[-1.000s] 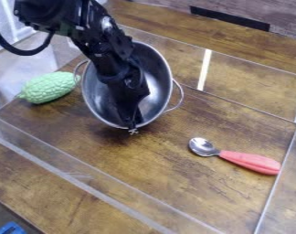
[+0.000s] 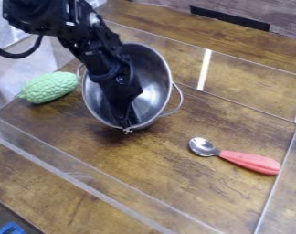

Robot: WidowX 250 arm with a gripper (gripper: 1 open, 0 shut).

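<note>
A steel bowl [image 2: 154, 79] with wire handles sits tilted on the wooden table, its inside toward the camera. The black arm reaches down from the top left, and its gripper [image 2: 126, 113] is inside the bowl, low by the near rim. Whether the fingers are shut, and whether anything is between them, is hard to see in the dark shape. A green bumpy vegetable toy [image 2: 48, 88] lies left of the bowl. A spoon [image 2: 246, 160] with a pink handle lies to the right.
Clear taped strips run across the table [image 2: 163, 183]. A blue object [image 2: 9, 228] shows at the bottom left corner. The front and right of the table are mostly bare wood.
The arm and gripper have shifted slightly left within the bowl. The spoon and green toy have not moved.
</note>
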